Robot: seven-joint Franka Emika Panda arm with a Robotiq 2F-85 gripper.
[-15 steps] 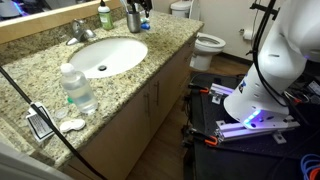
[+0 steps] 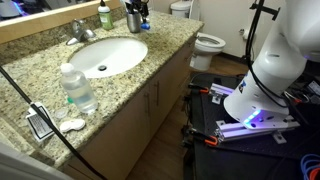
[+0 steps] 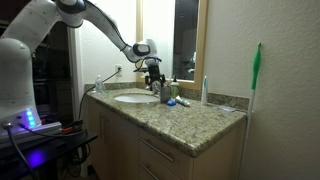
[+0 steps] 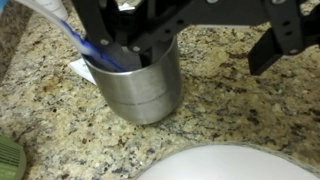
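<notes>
In the wrist view, a brushed metal cup stands upright on the speckled counter, with a blue-and-white toothbrush leaning out of its mouth. My gripper is open. One dark finger overlaps the mouth of the cup, and whether its tip is inside or just above the rim I cannot tell. The other finger stands well to the right, over bare counter. The same cup appears beyond the sink in exterior view 1, with the gripper at its top, partly cut off by the frame.
The white sink basin lies close to the cup. A green bottle stands by the faucet, and a clear bottle at the near end. A blue item and a white tube share the cup's end of the counter.
</notes>
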